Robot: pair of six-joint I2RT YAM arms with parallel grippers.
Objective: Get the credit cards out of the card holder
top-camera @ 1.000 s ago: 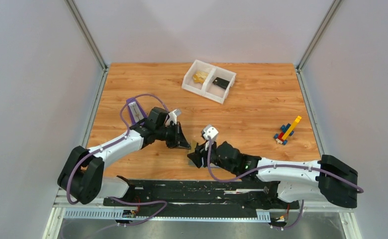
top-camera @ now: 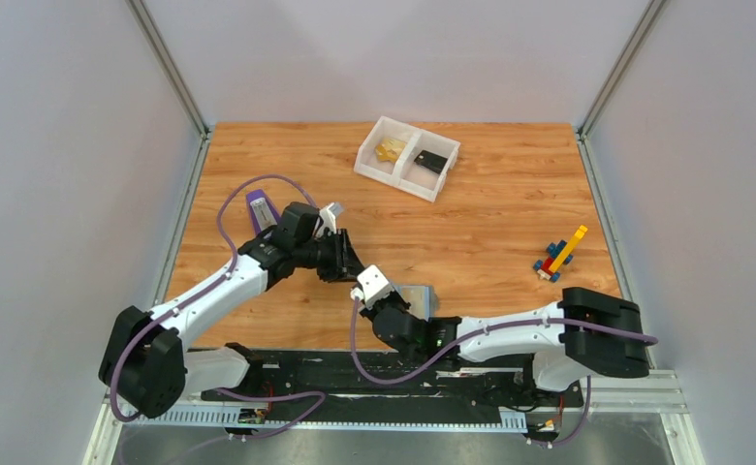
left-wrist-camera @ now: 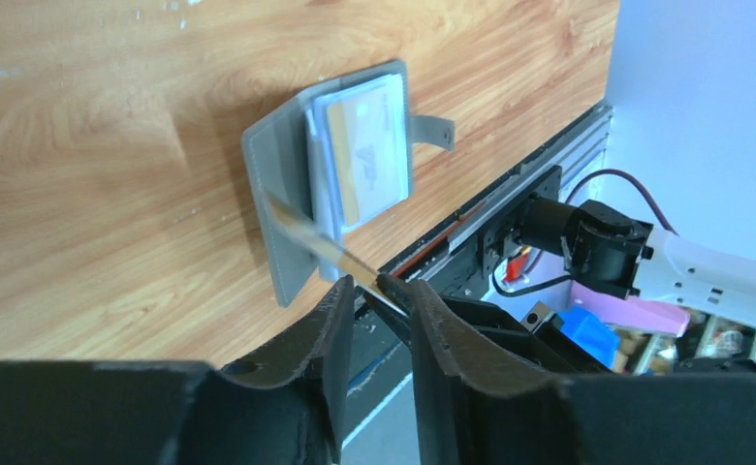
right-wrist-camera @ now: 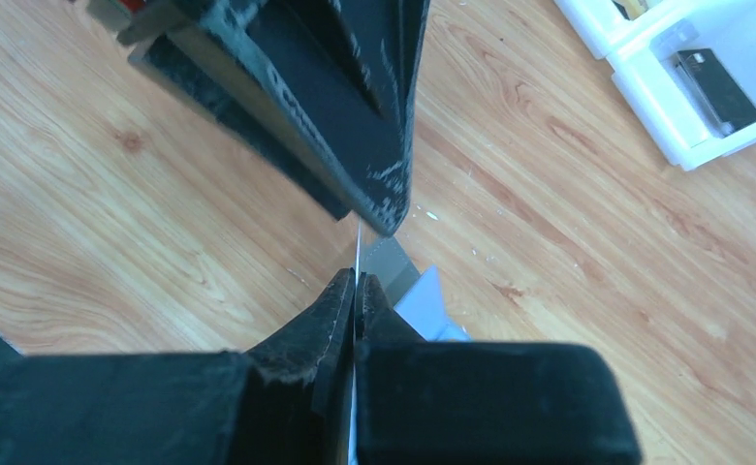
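The grey card holder lies open on the table, with clear sleeves on one side. In the left wrist view, a blurred yellowish card hangs over it, one end at the tips of the right gripper. The right wrist view shows my right gripper shut on that card, which appears edge-on as a thin white line. My left gripper stands part open, a gap between its fingers. Its dark fingers are close to the card's far end; whether they touch it I cannot tell.
A white two-part bin at the back holds a yellow item and a black item. Toy bricks stand at the right. A purple object lies behind the left arm. Table between bin and bricks is clear.
My right gripper has moved left over the holder, close to the left gripper. The left arm has shifted slightly left. The yellow card visible earlier between the grippers is now hidden in the top view.
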